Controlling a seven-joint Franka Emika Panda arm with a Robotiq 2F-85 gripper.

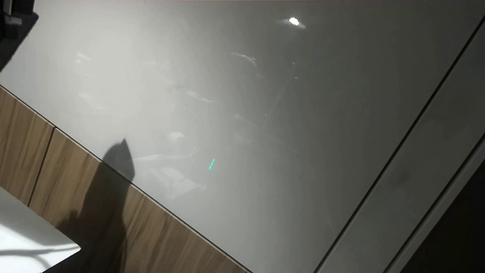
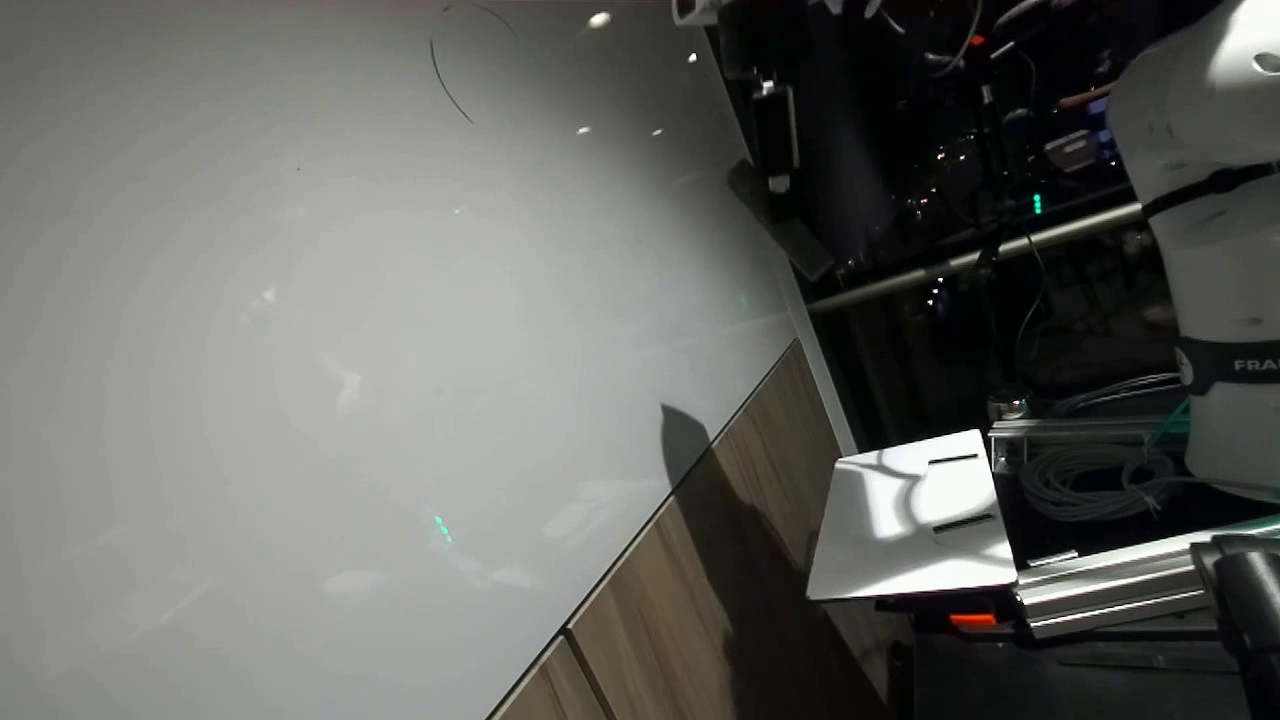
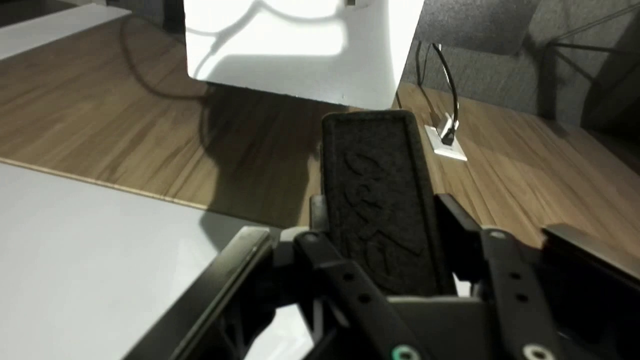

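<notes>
In the wrist view my gripper is shut on a black, felt-like eraser block (image 3: 381, 174) with curved marks pressed into its face. The fingers (image 3: 453, 213) flank its two long sides, and the block's lower end is hidden among the gripper parts. Exterior view 2 shows a dark bar (image 2: 780, 220), seemingly the same eraser, below dark arm parts by the right edge of the glossy white board (image 2: 360, 300). Whether it touches the board I cannot tell. Only a dark piece of equipment (image 1: 13, 34), perhaps the gripper, enters exterior view 1 at the upper left.
Wood panelling (image 2: 654, 612) borders the white board. A white plate (image 2: 888, 540) juts out near the robot's base, where coiled cables (image 2: 1086, 486) lie. A plugged-in black cable (image 3: 451, 90) stands at a wall socket (image 3: 447, 147). The board's middle is unobstructed.
</notes>
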